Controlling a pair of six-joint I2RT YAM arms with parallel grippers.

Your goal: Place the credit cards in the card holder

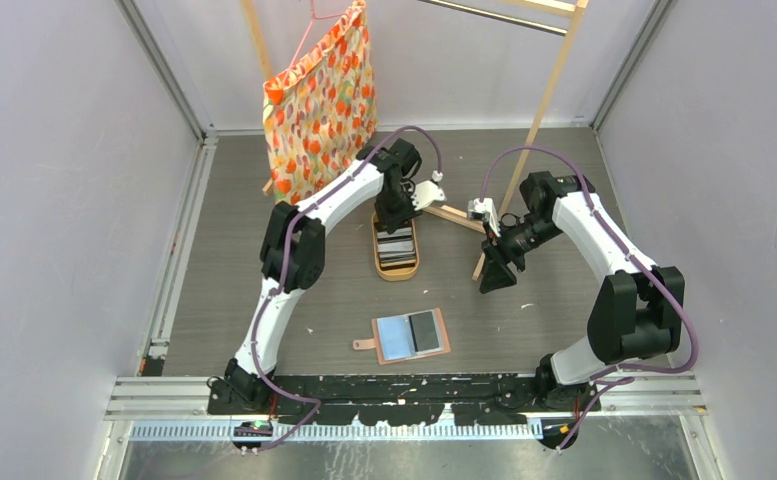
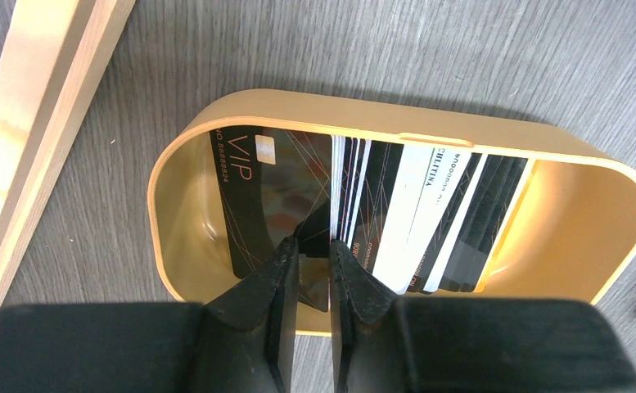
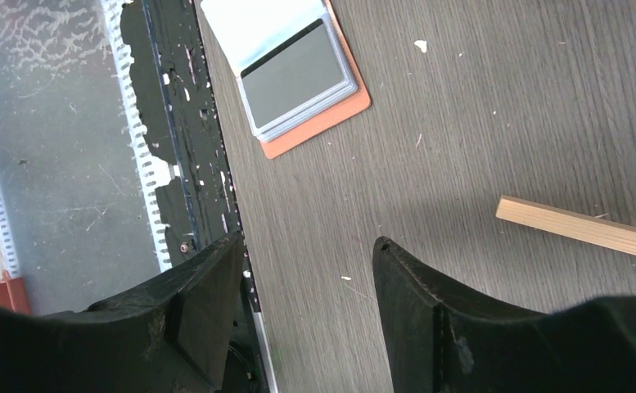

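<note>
A tan oval box (image 1: 397,272) holds a row of cards. In the left wrist view, a dark VIP card (image 2: 257,188) lies at one end of the row beside upright cards (image 2: 412,213). My left gripper has its fingertips down in the box among the cards, slightly apart; whether a card is between them is unclear. The card holder (image 1: 394,336), with pale blue sleeves and a peach cover, lies open at the front. My right gripper is open above bare table, to the right of the box.
A wooden rack (image 1: 551,70) and wooden bars (image 2: 36,106) stand behind and beside the box. A floral cloth bag (image 1: 314,110) hangs at the back left. The table between box and holder is clear.
</note>
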